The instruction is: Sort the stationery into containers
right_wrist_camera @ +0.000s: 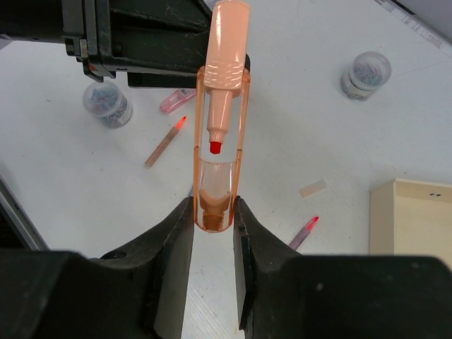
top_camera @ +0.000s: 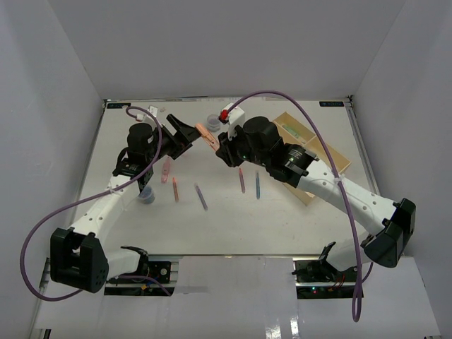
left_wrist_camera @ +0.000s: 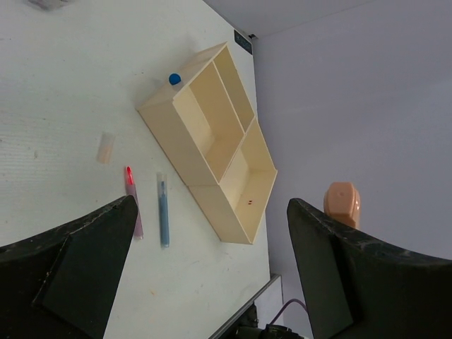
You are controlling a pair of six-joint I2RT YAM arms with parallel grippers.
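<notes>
An orange item [right_wrist_camera: 223, 42] with a red tip and a clear, orange-edged lower part [right_wrist_camera: 213, 194] hangs above the table. My right gripper [top_camera: 220, 150] is shut on its clear lower end. The left gripper stands open, nothing between its fingers; the item's orange end [left_wrist_camera: 342, 201] shows beyond its right finger. From the right wrist, the left gripper's fingers [right_wrist_camera: 159, 39] pass behind the item's upper part; I cannot tell whether they touch. A cream box [left_wrist_camera: 161, 134] with compartments stands at the right. Pens lie loose, among them an orange one [top_camera: 176, 189] and a blue one [top_camera: 258, 185].
Clear tubs stand at the back [right_wrist_camera: 367, 74] and on the left [right_wrist_camera: 106, 106]. A pink item [top_camera: 166, 169] and a purple pen [top_camera: 202, 197] lie near the left arm. A small pale strip [right_wrist_camera: 313, 188] rests on the table, whose front is clear.
</notes>
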